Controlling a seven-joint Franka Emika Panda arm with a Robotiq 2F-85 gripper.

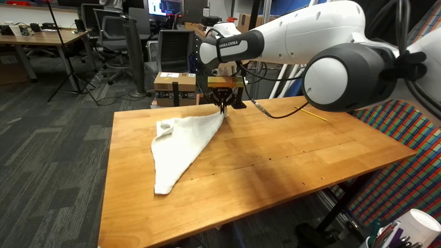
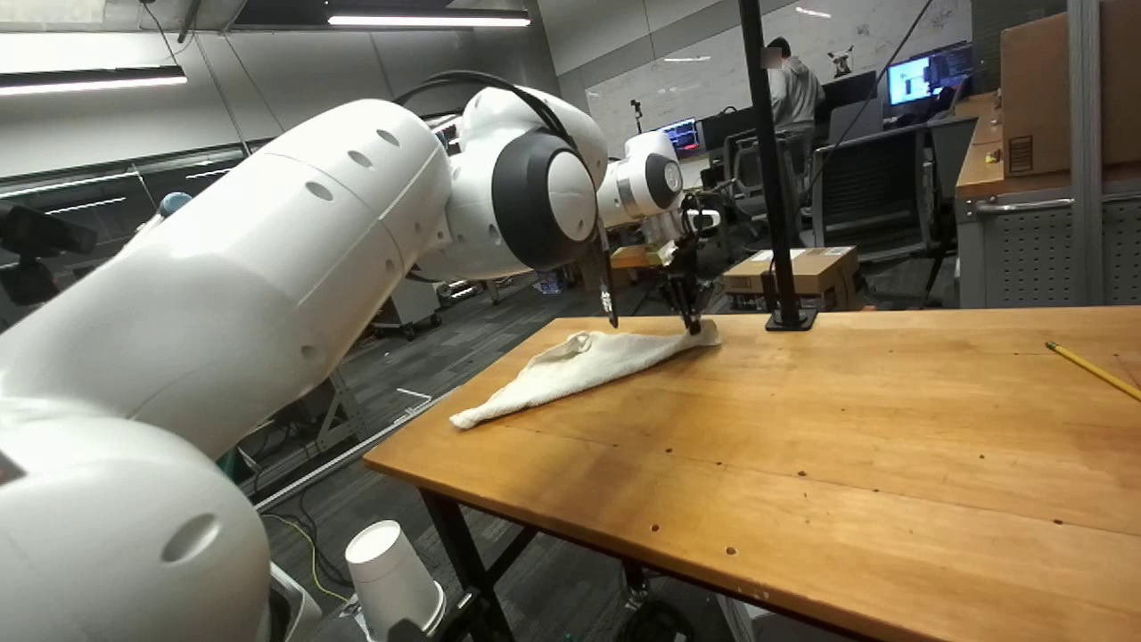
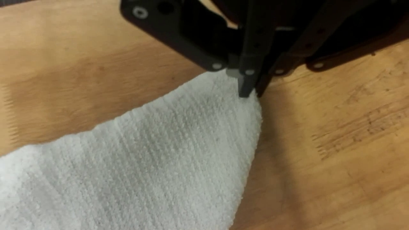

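A white towel (image 1: pixel 182 142) lies in a rough triangle on the wooden table, with a small curled fold at its back left. My gripper (image 1: pixel 223 112) is at the towel's back right corner, shut on that corner with its fingers pressed together. From the wrist view, the towel (image 3: pixel 153 161) runs away from the fingertips (image 3: pixel 244 91) toward the lower left, and its edge is pinched. In the second exterior view the gripper (image 2: pixel 694 326) stands low over the table's far edge, with the rest of the towel (image 2: pixel 583 369) flat on the wood.
A yellow pencil (image 1: pixel 310 113) lies at the back right of the table (image 1: pixel 264 173). A black post (image 2: pixel 789 257) rises from the far edge near the gripper. The table's middle and front are bare.
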